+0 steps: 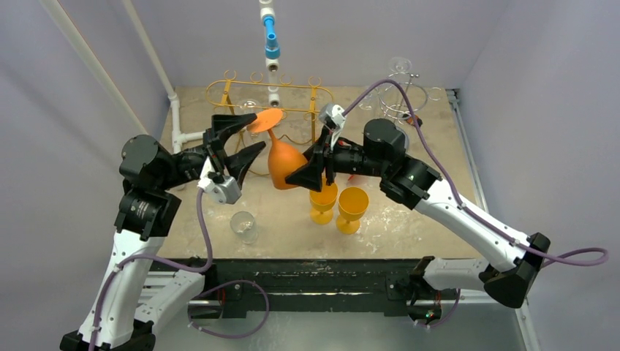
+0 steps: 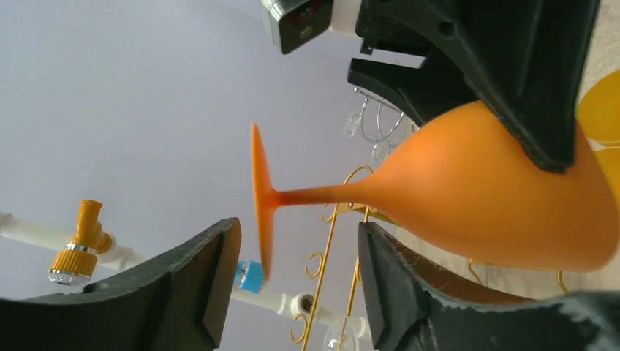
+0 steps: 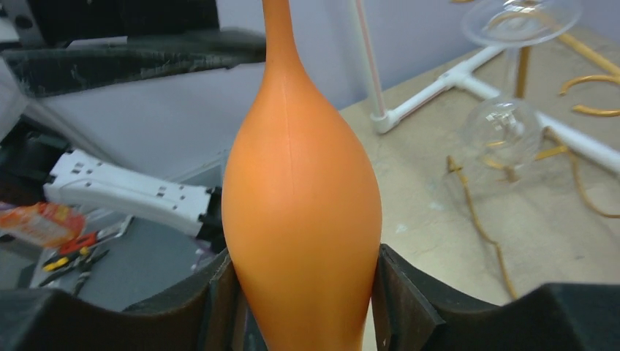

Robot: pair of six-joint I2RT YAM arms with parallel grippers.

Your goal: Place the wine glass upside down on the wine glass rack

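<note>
An orange wine glass (image 1: 281,162) is held above the table, its foot up toward the left and its bowl slanting down. My right gripper (image 1: 298,168) is shut on the bowl; its fingers (image 3: 398,296) press both sides in the right wrist view. Around the edge of the foot (image 2: 261,201), my left gripper stands open, its two fingers apart and not seen touching the glass. Behind them is the gold wire rack (image 1: 319,86) with curled rings, partly covered by the arms and the glass.
A clear glass (image 3: 503,131) is at the gold rack. Two yellow goblets (image 1: 352,203) stand below the right gripper, and a clear tumbler (image 1: 244,227) is front left. A silver wire rack (image 1: 409,91) stands back right. White pipe (image 1: 273,64) overhangs the rack.
</note>
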